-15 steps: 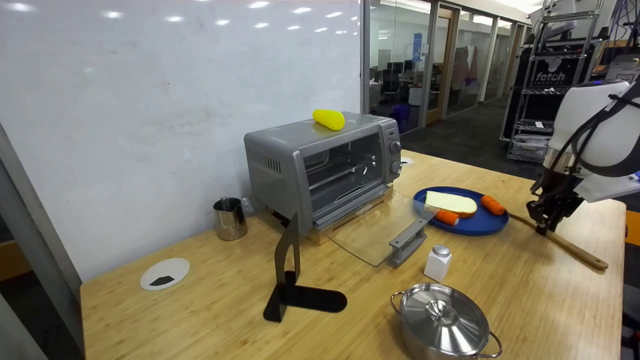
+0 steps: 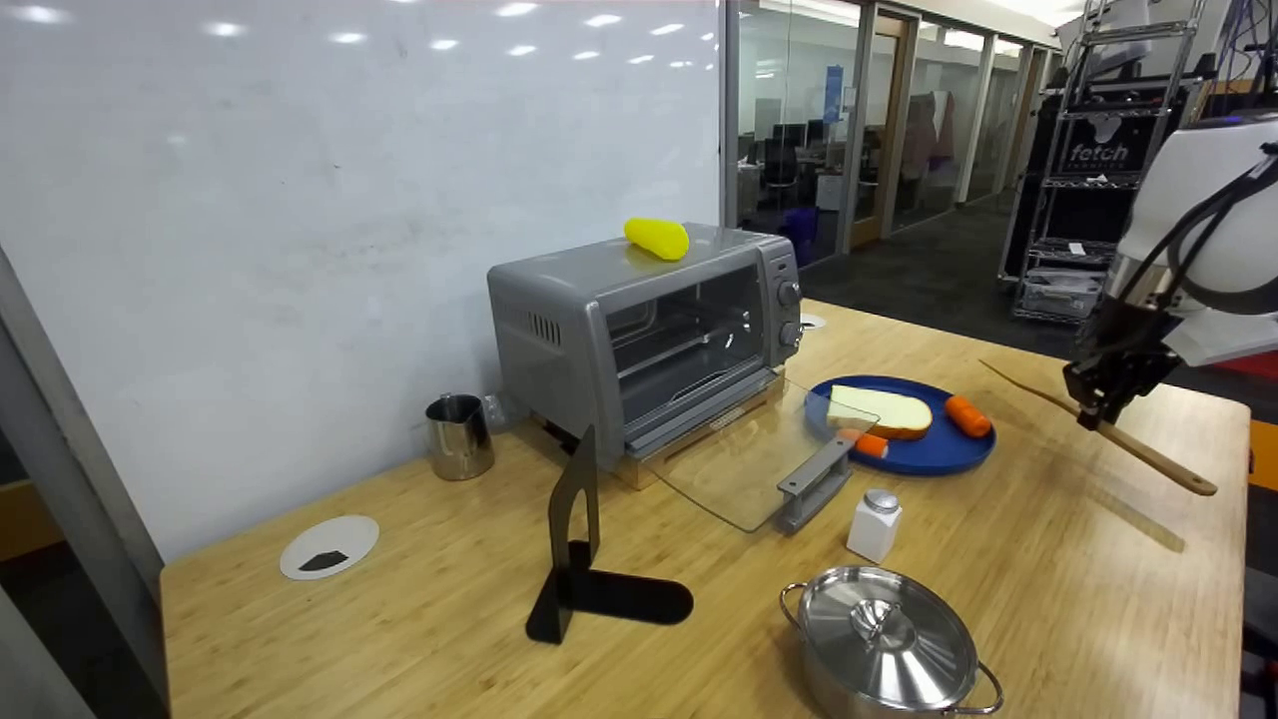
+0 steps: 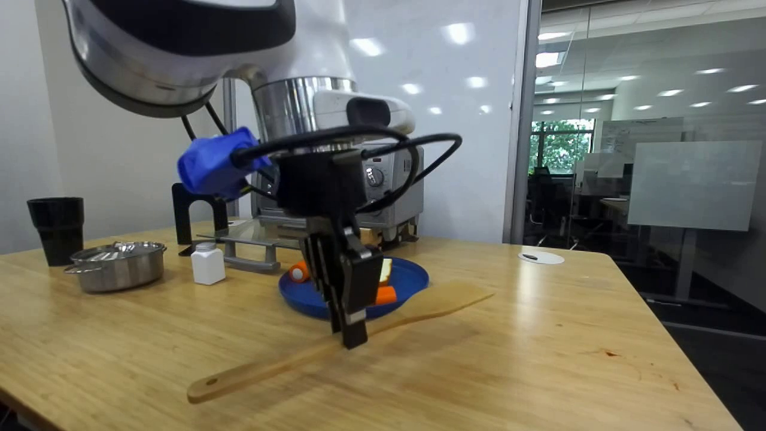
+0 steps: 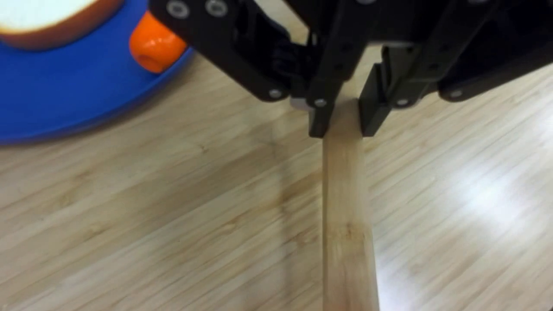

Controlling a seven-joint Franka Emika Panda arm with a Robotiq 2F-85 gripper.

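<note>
A long wooden spatula (image 2: 1150, 460) hangs a little above the table, its shadow lying apart from it below. My gripper is shut on its handle, with one black fingertip on either side of the wood. In exterior view 2 the handle end points toward the near left, while the flat blade (image 3: 449, 297) reaches right, past the plate. A blue plate (image 2: 929, 456) holds a slice of bread (image 2: 884, 411) and two orange carrot pieces (image 2: 967, 415). The blade lies outside the wrist view.
A grey toaster oven (image 2: 551, 282) stands with its glass door (image 2: 755, 461) down; a yellow object (image 2: 658, 239) rests on top. Nearby are a white shaker (image 2: 875, 525), a lidded pot (image 2: 887, 641), a metal cup (image 2: 458, 436) and a black stand (image 2: 623, 595). Table's right side is largely clear.
My gripper has risen with the spatula, lifting it off the table. The blue plate with its food has shifted slightly to the left in exterior view 1.
</note>
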